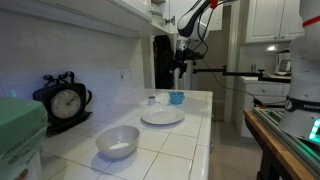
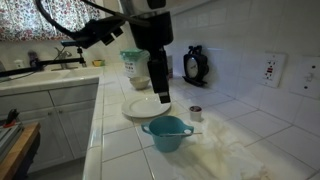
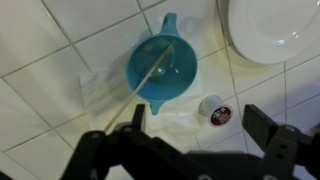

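Over the far end of the counter, my gripper hangs above the items there, its two fingers wide apart with nothing between them. A teal two-handled bowl (image 3: 176, 76) sits below it in the wrist view, with a thin light stick or utensil (image 3: 138, 88) leaning across its rim. Exterior view 2 shows the same bowl (image 2: 166, 143) on the tiles, under and a little in front of the raised gripper. Beside it stands a small white cup (image 3: 215, 110) with a dark reddish centre. A white plate (image 3: 275, 28) lies close by.
A crumpled pale paper or cloth (image 2: 222, 158) lies beside the bowl. Nearer exterior camera 1 are a white bowl (image 1: 118, 144) and a black clock (image 1: 67, 105) against the wall. Bare tiles (image 1: 170, 145) run along the counter's open edge.
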